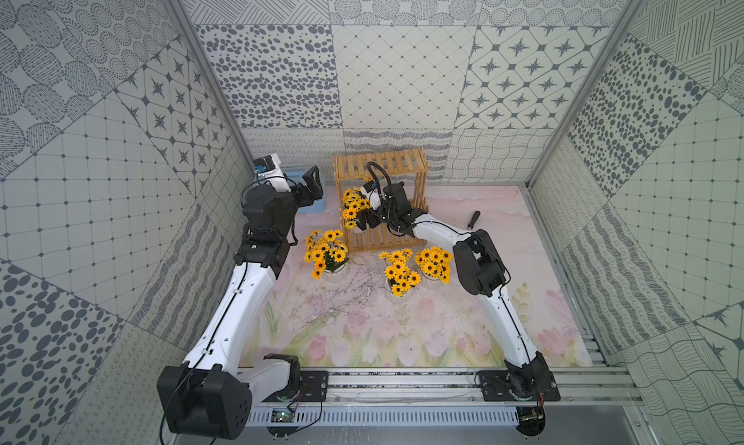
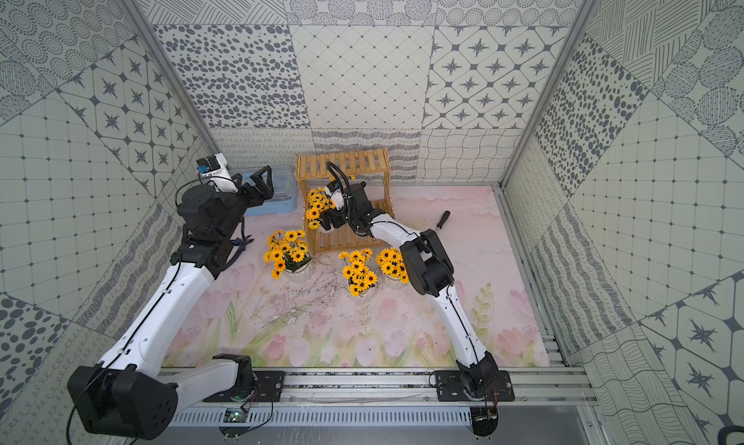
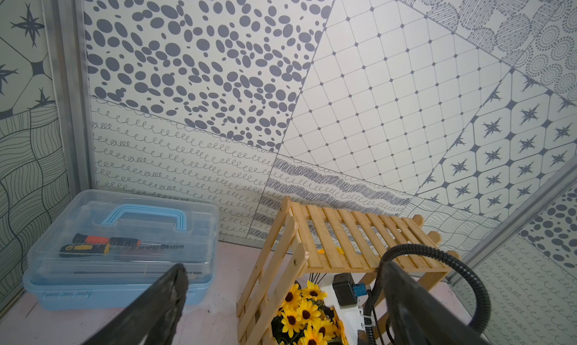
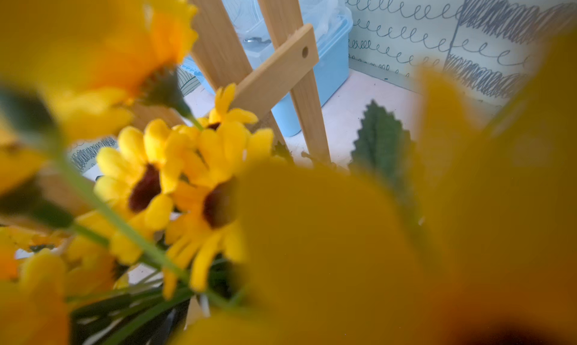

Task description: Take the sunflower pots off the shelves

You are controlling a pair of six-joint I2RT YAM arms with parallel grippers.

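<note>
A pot of yellow sunflowers (image 1: 355,204) stands inside the wooden shelf (image 1: 381,164), toward its left end. My right gripper (image 1: 368,221) reaches into the shelf, its open fingers close against these flowers; petals cover most of the right wrist view and hide the fingers and the pot there. Three sunflower pots stand on the table in front: one at left (image 1: 327,253), one in the middle (image 1: 399,274) and one at right (image 1: 433,263). Left of the shelf, raised above the table, my left gripper (image 1: 314,184) is open and empty, its blurred fingers wide apart in the left wrist view.
A clear-lidded blue toolbox (image 3: 123,243) sits left of the shelf, behind the left gripper. A dark-handled tool (image 1: 474,219) lies on the right of the table. The front of the table (image 1: 434,340) is otherwise clear.
</note>
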